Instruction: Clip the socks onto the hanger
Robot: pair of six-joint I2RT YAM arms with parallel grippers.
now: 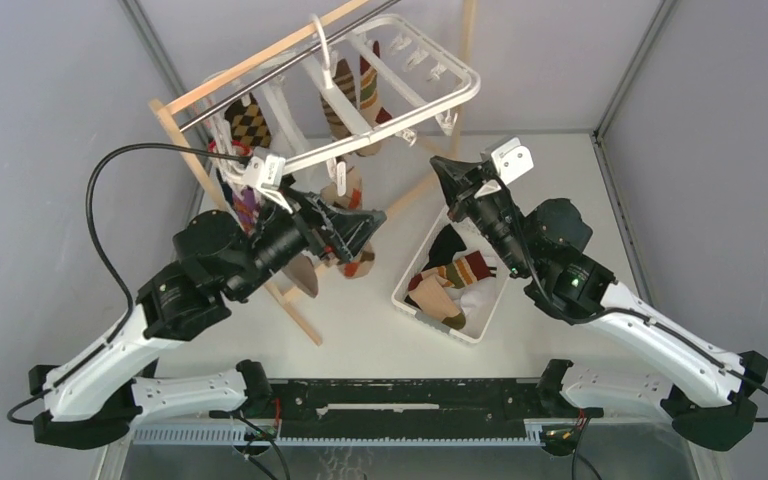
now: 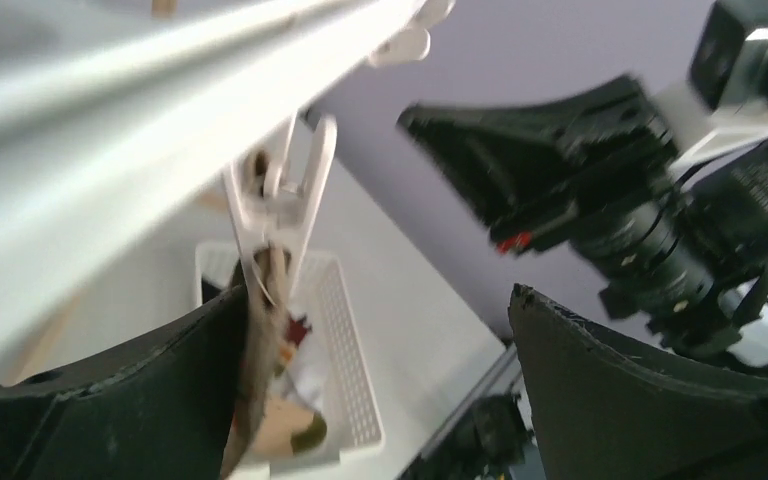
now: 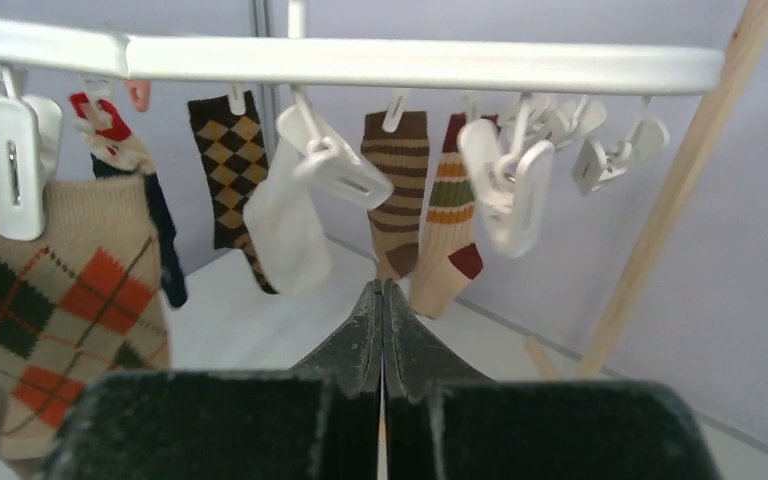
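The white clip hanger holds several socks, among them a beige argyle sock at the left of the right wrist view. My left gripper is open below the hanger's front edge; in its wrist view a white clip and a blurred tan strip stand between or just beyond its fingers. My right gripper, at the hanger's right in the top view, is shut, with nothing visible between its fingertips. Several empty clips hang above it.
A white bin with loose socks stands on the table below the right arm. A wooden frame carries the hanger. The side walls are close around both arms; bare table lies right of the bin.
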